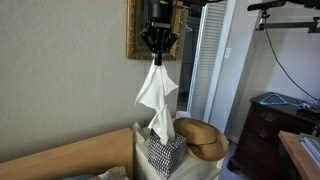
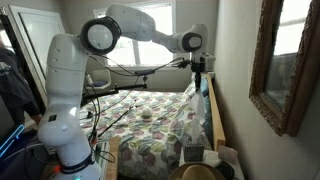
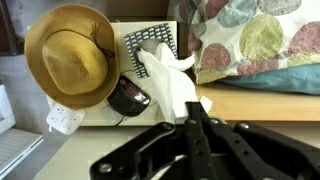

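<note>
A white tissue (image 1: 157, 90) hangs down in a long strip from my gripper (image 1: 157, 62), its top pinched between the shut fingers. Below it stands a black-and-white patterned tissue box (image 1: 167, 152) on the white bedside table, with more white tissue at its top. The hanging end reaches down near the box; whether it is wholly clear of it I cannot tell. In the wrist view the tissue (image 3: 170, 90) runs from the fingertips toward the box (image 3: 152, 38), partly covering it.
A tan hat (image 3: 70, 55) lies beside the box, with a dark device (image 3: 128, 97) near it. The bed (image 2: 140, 125) with a patterned cover is alongside, its wooden headboard (image 1: 75, 158) close by. A framed mirror (image 2: 277, 55) hangs on the wall.
</note>
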